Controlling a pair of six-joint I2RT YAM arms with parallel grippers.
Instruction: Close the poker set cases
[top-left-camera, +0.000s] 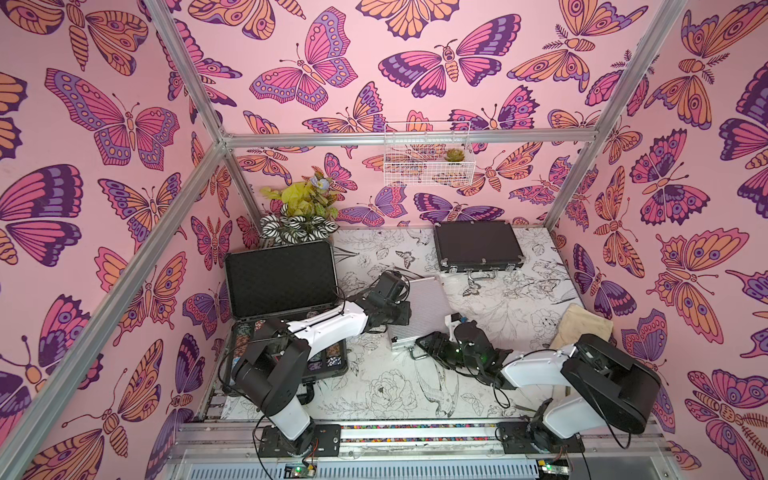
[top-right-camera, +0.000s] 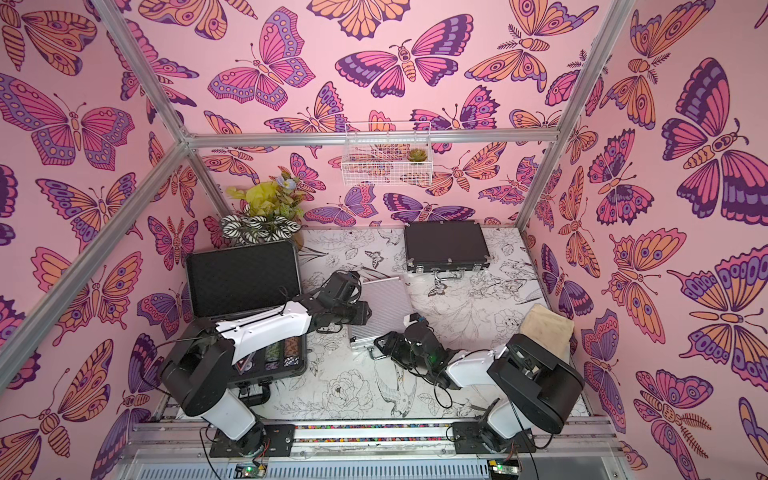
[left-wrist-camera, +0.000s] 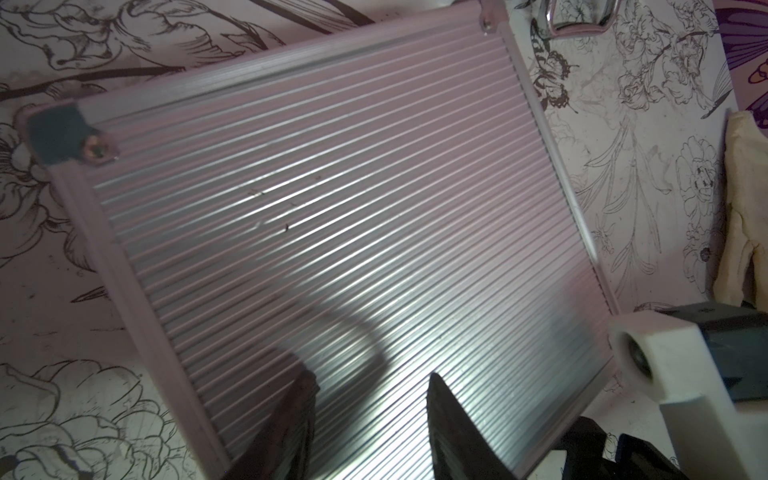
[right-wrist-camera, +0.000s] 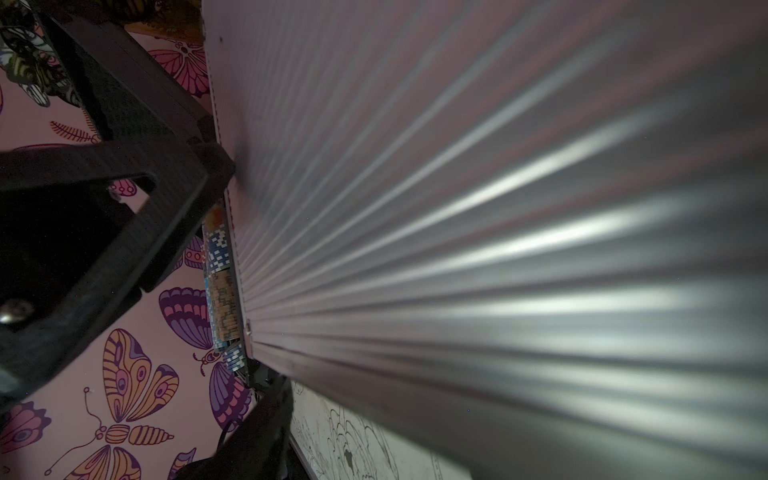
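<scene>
A silver ribbed case (top-left-camera: 429, 301) lies with its lid down mid-table, its handle toward the front. Above its lid, my left gripper hangs part open, only lid showing between its fingers. My right gripper (top-left-camera: 425, 344) is low at the case's front edge by the handle; in its wrist view the ribbed lid (right-wrist-camera: 496, 208) fills the right side and its fingers (right-wrist-camera: 180, 184) stand apart. Contact with the case cannot be told. At left, a black case stands open, its padded lid (top-left-camera: 281, 280) raised and chips (top-right-camera: 290, 349) inside. A dark brown case (top-left-camera: 478, 245) sits shut at the back right.
My left arm (top-left-camera: 332, 326) crosses over the open case's tray and partly hides it. A beige cloth (top-left-camera: 582, 328) lies at the right edge, a potted plant (top-left-camera: 300, 209) at the back left. Bare table lies in front of the silver case.
</scene>
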